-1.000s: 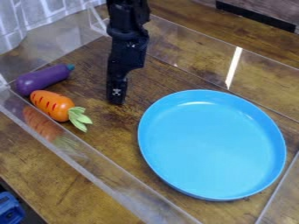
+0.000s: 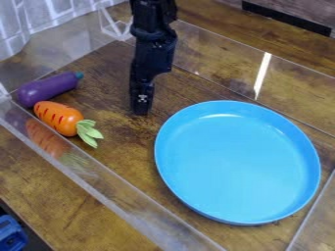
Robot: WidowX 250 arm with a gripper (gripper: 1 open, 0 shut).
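Observation:
A black robot gripper (image 2: 141, 98) reaches down from the top centre to low over the wooden tray floor, left of a large blue plate (image 2: 236, 160). Its fingers are dark against the wood, and whether they are open or shut is hard to tell. An orange toy carrot (image 2: 61, 119) with green leaves lies at the left, and a purple toy eggplant (image 2: 42, 90) lies just behind it.
Clear plastic walls (image 2: 108, 184) border the tray. Bare wood is free around the gripper and behind the plate. A blue object (image 2: 11, 233) sits outside the wall at the bottom left.
The gripper has shifted very slightly; the carrot, eggplant and plate are unmoved.

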